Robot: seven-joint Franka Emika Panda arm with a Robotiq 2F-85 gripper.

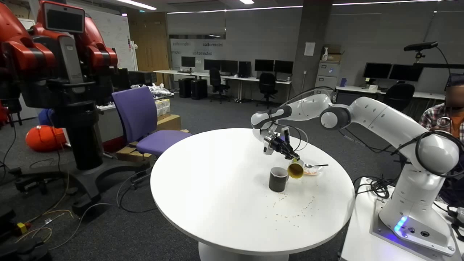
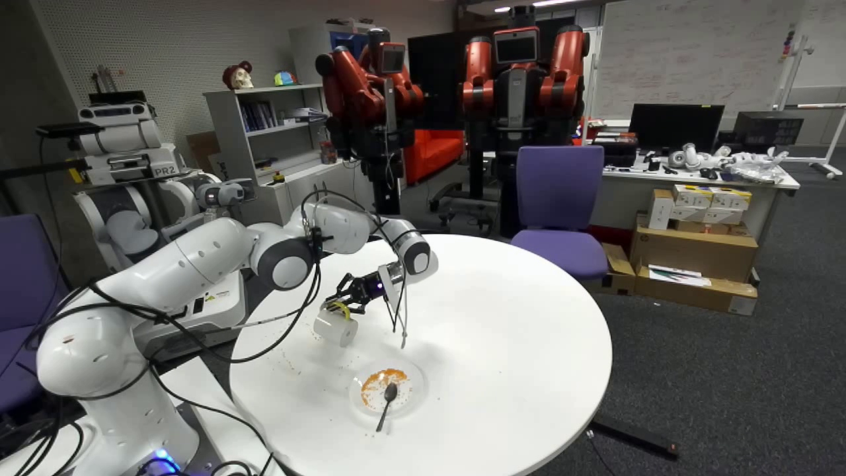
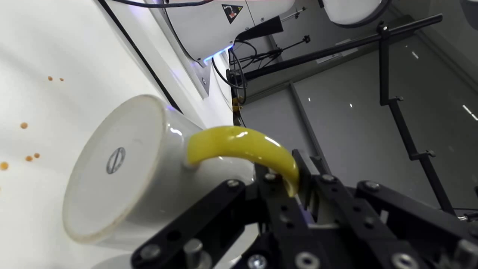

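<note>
A white mug with a yellow handle and yellow inside (image 1: 296, 170) is held by my gripper (image 1: 296, 157), tipped onto its side. In the wrist view the mug's pale base (image 3: 112, 166) faces the camera, and the yellow handle (image 3: 242, 145) runs between the black fingers, which are shut on it. Exterior view 1 shows the mug's open mouth close beside a dark grey mug (image 1: 278, 179) standing upright on the table; whether they touch I cannot tell. The inside of the grey mug is hidden.
A clear plate (image 2: 420, 389) holds orange bits and a spoon (image 2: 386, 403). Small orange bits (image 1: 300, 213) lie scattered near the mugs on the round white table (image 1: 208, 174). The table's far-from-base side is clear.
</note>
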